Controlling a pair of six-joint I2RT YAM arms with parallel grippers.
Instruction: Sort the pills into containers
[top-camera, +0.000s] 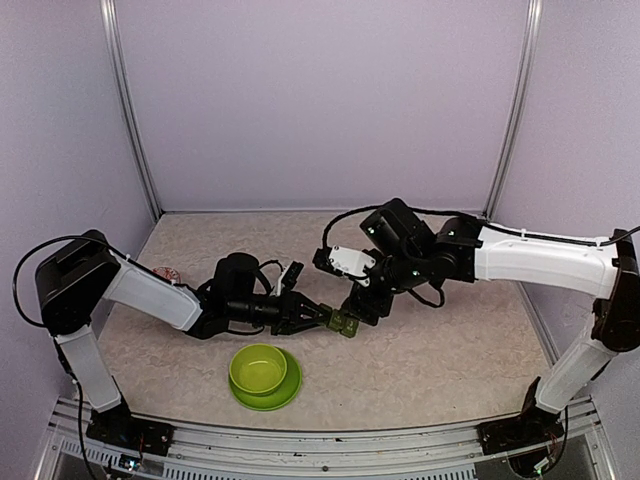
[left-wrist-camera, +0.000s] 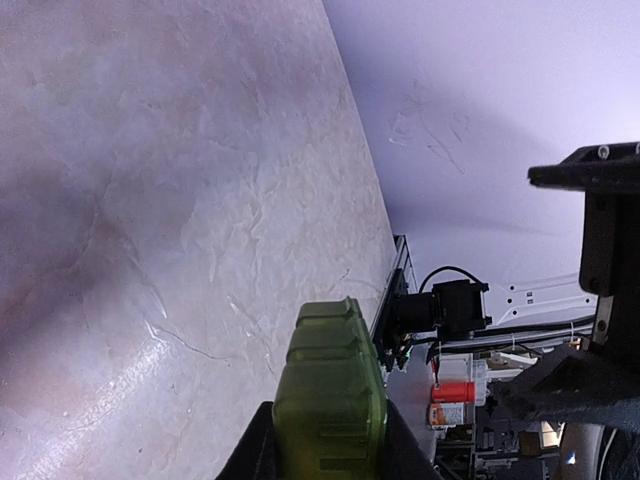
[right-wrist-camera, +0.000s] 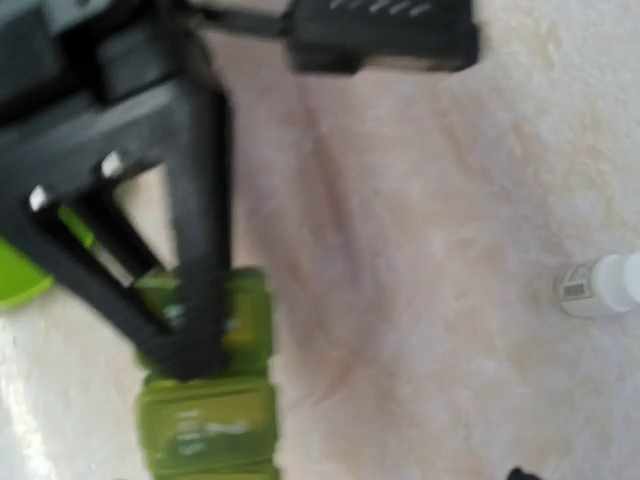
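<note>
My left gripper (top-camera: 324, 316) is shut on one end of a translucent green pill box (top-camera: 343, 322), held over the middle of the table. In the left wrist view the pill box (left-wrist-camera: 330, 395) rises between dark fingers. The right wrist view shows its marked, closed lids, with the left gripper around one end. Right beside the free end is my right gripper (top-camera: 362, 308), apparently open; only a dark fingertip (right-wrist-camera: 522, 475) shows at the lower edge of its own view. A white bottle (right-wrist-camera: 590, 288) appears to the right there. No loose pills can be made out.
A light green bowl (top-camera: 258, 369) rests on a green plate (top-camera: 284, 397) at the front left. Partly behind the left arm sits a small red-and-white item (top-camera: 166, 274). The front right of the tabletop (top-camera: 440, 375) is clear.
</note>
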